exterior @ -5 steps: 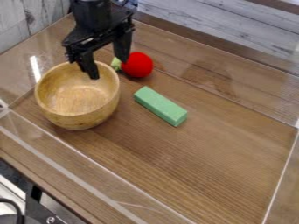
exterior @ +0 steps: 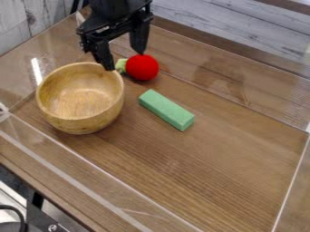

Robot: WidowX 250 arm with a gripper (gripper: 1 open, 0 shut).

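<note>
My black gripper (exterior: 121, 50) hangs at the upper middle, open, with fingertips above the back of a wooden bowl (exterior: 80, 100) and beside a red round object (exterior: 141, 68) with a green top. A green rectangular block (exterior: 168, 110) lies to the right of the bowl. The bowl looks empty.
The wooden tabletop (exterior: 218, 172) is clear across the right and front. A pale rim runs along the front and right edges. A dark cable shows at the bottom left corner.
My gripper has risen up and back, away from the bowl. The bowl, red object and green block are where they were.
</note>
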